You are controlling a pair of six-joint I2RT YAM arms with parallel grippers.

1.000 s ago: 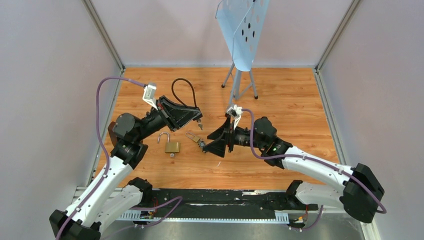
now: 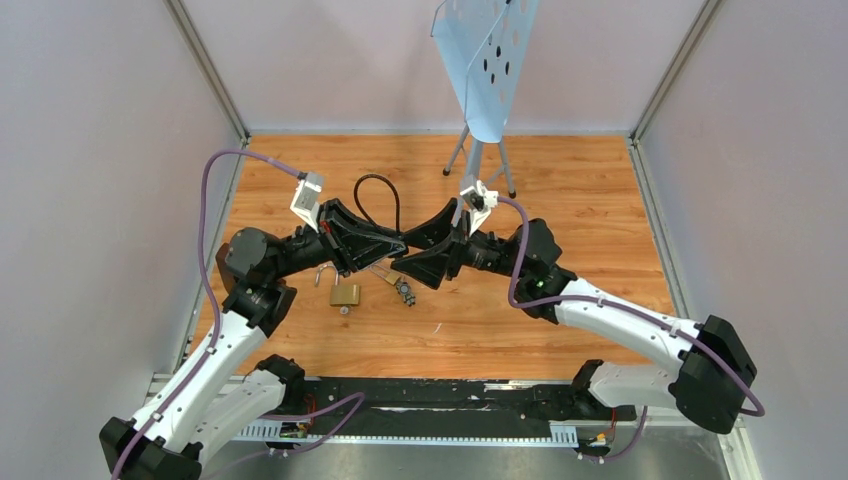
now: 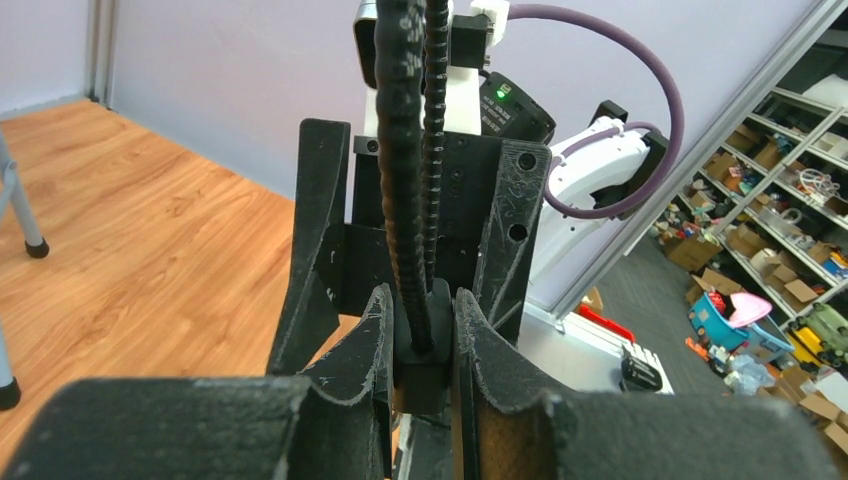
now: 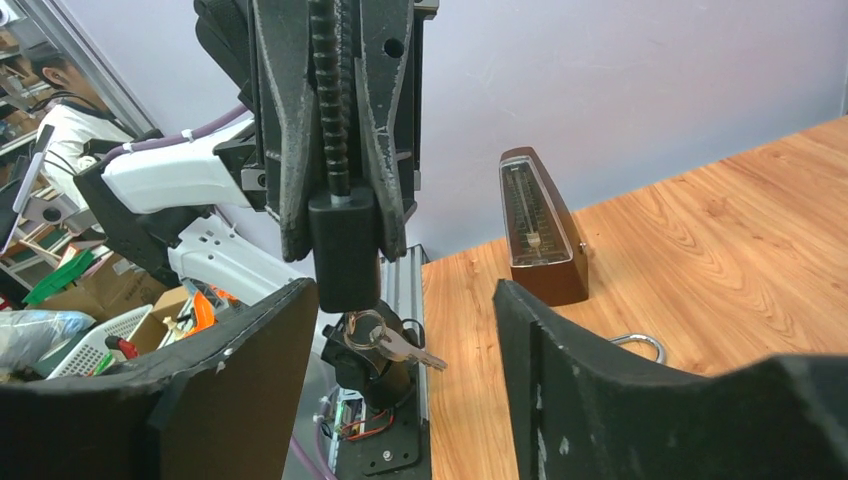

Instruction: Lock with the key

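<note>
My left gripper is closed on the black block [image 3: 420,395] at the end of a dark braided cable loop [image 2: 376,178]. A key [image 4: 398,347] on a ring hangs below that block in the right wrist view. My right gripper faces it with fingers open, the block and key just beyond and between its fingertips. On the table in the top view lie an open brass padlock [image 2: 345,295], a second padlock [image 2: 390,276] and a small patterned lock-like piece [image 2: 405,293].
A light-blue perforated board [image 2: 483,70] on a tripod stands at the back. A brown metronome [image 4: 540,230] stands on the table in the right wrist view. The right half of the wooden table [image 2: 600,200] is mostly clear.
My right gripper has risen toward the back and left, up close to the left gripper. The left gripper and cable loop have shifted slightly right and down in the top view.
</note>
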